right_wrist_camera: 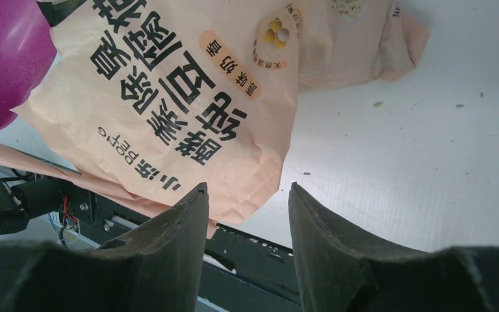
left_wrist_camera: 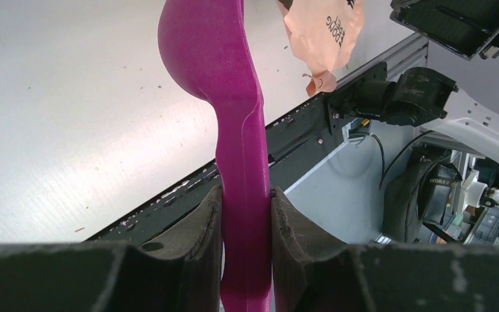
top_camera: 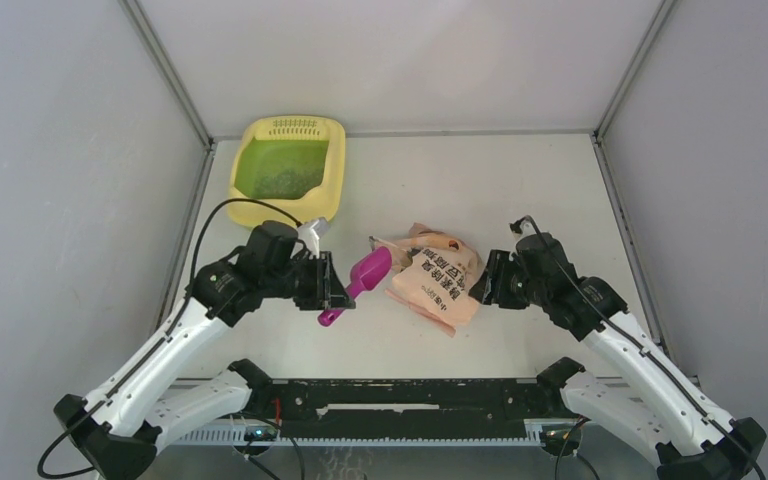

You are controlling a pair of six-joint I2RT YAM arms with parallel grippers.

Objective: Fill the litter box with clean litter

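In my left gripper [top_camera: 346, 298] the handle of a purple scoop [top_camera: 371, 269] is held fast; the left wrist view shows the scoop's handle [left_wrist_camera: 243, 162] between both fingers. The scoop's bowl points toward the bag's open end. A peach paper litter bag [top_camera: 438, 288] with black lettering lies crumpled on the table. At its right side is my right gripper [top_camera: 477, 290], whose fingers [right_wrist_camera: 191, 218] stand apart, with the bag's lower corner [right_wrist_camera: 240, 208] showing behind the gap. A yellow litter box [top_camera: 337, 160] with a green inside and some greyish grains stands at the back left.
Small crumbs lie scattered on the white table [top_camera: 520, 180], which is clear at the back and right. Grey walls [top_camera: 720, 180] close in the sides. A dark rail [top_camera: 400, 395] runs along the front edge.
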